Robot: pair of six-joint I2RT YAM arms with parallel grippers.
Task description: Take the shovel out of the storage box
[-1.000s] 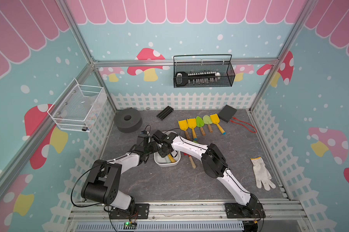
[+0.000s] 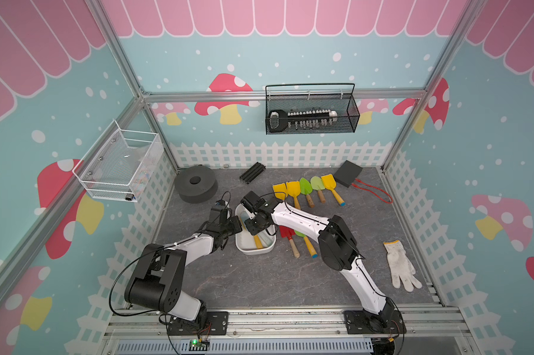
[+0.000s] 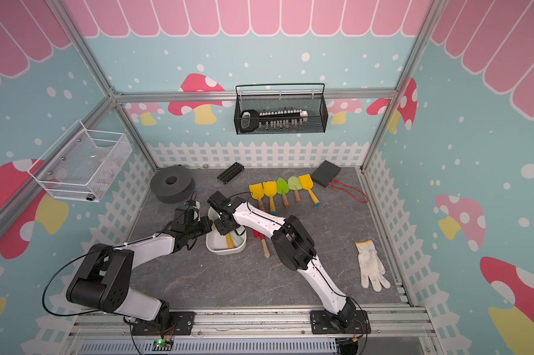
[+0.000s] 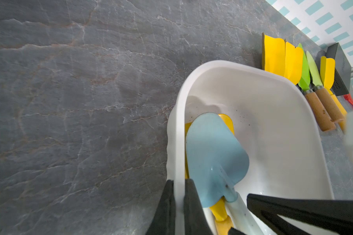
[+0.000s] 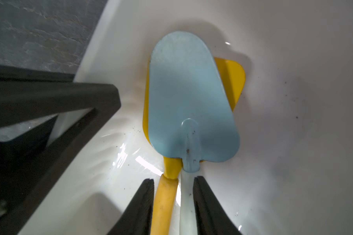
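Observation:
A white storage box (image 4: 286, 105) holds a light-blue shovel (image 5: 192, 94) lying on a yellow one (image 5: 231, 78), handles side by side. My left gripper is shut on the box's left rim, which runs between its fingers. Inside the box, my right gripper is part open over the shovels' handles, with the pale handle beside its right finger; whether it touches the handle I cannot tell. In both top views the two wrists hide part of the box.
More shovels (image 2: 293, 189) lie right of and behind the box. A dark ring (image 2: 196, 189) is at back left, a glove (image 2: 400, 266) at front right. The front of the table is clear except for the glove at right.
Over the last second my right arm has shifted slightly right and back above the box. The left arm looks unmoved.

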